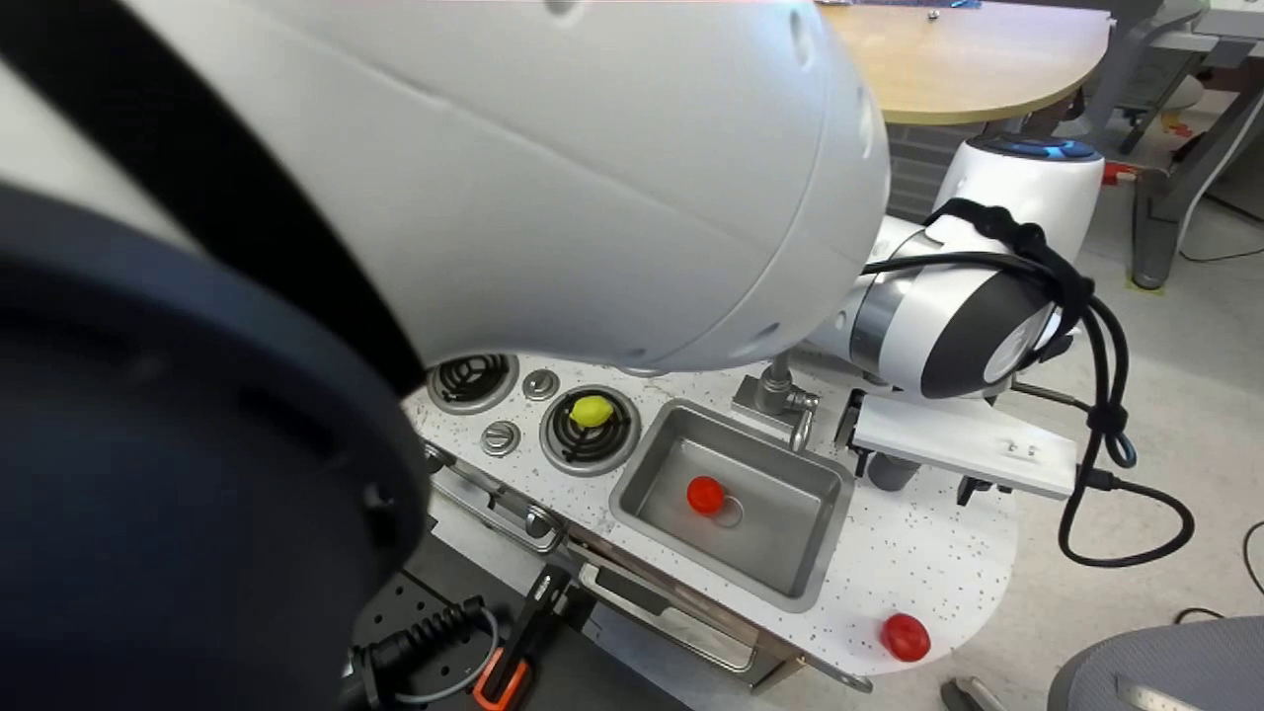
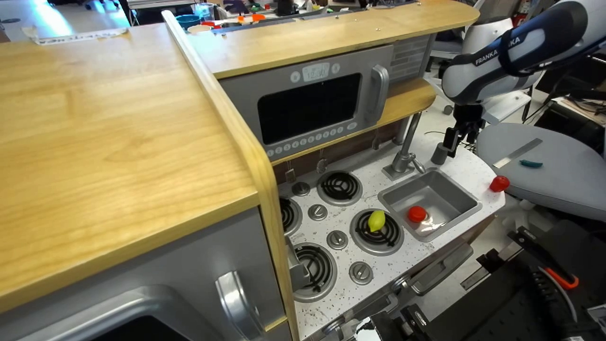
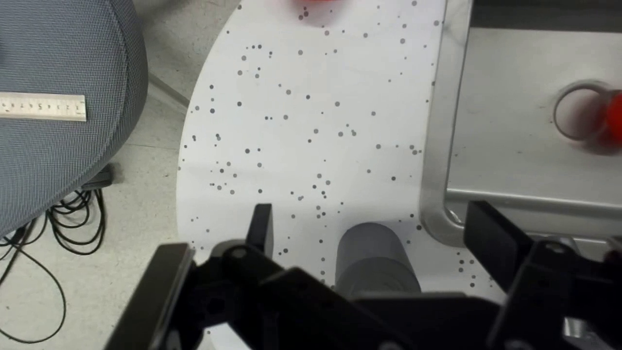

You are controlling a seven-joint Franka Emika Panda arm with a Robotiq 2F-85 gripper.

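Observation:
My gripper is open, its two fingers (image 3: 495, 239) spread wide with nothing held. Between and just below them in the wrist view is a grey cylindrical cup (image 3: 376, 251); the gripper's body covers its near end. In exterior view 2 the cup (image 2: 440, 154) stands on the white speckled counter behind the sink's right end, close by the fingers. Exterior view 1 shows only the cup's lower part (image 1: 891, 473) under the arm. Whether a finger touches it, I cannot tell.
A red ball-like object (image 1: 705, 496) lies in the grey sink (image 2: 392, 196), beside the drain. A red tomato-like object (image 2: 500, 183) sits at the counter's rounded edge. A yellow lemon (image 2: 376, 220) rests on a burner. Counter right of the sink is mostly clear.

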